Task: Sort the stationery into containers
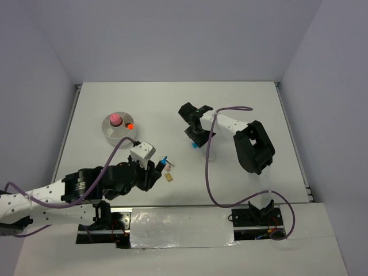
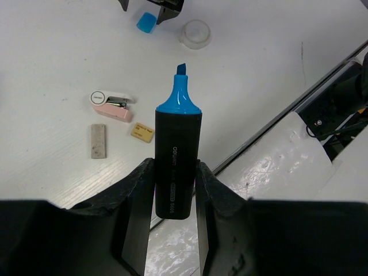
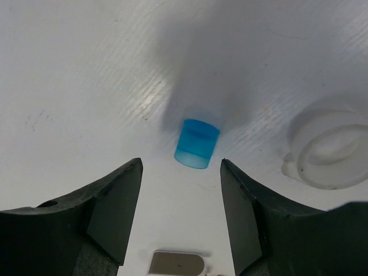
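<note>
My left gripper is shut on a black highlighter (image 2: 172, 172) whose bare blue tip points up and away in the left wrist view. The blue cap (image 3: 196, 144) lies on the table. My right gripper stands part open with empty fingers, the cap just beyond the gap between its tips. A pink and white stapler (image 2: 112, 106), a grey eraser-like block (image 2: 98, 141) and a small yellow block (image 2: 142, 132) lie on the table near the left gripper.
A light bowl-like container (image 1: 109, 135) at the far left holds a pink item (image 1: 115, 119) and an orange item (image 1: 130, 126). A clear round piece (image 3: 330, 149) lies right of the cap. The table's back is bare.
</note>
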